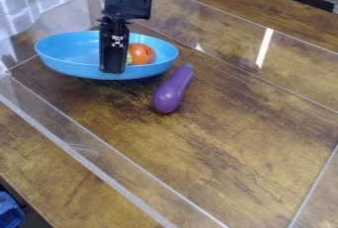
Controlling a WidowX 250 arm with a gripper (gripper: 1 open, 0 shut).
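A blue oval bowl [69,49] sits at the upper left of the wooden board, holding an orange-red round item [142,52] and something greenish mostly hidden behind the gripper. My black gripper [114,64] reaches down from the top into the bowl, just left of the red item. Its fingers look shut; whether anything is between them is hidden. A purple eggplant [172,91] lies on the board just right of the bowl.
Clear plastic walls edge the board [224,153] on the left and right. A blue object [7,212] is at the lower left corner. The right of the board is clear.
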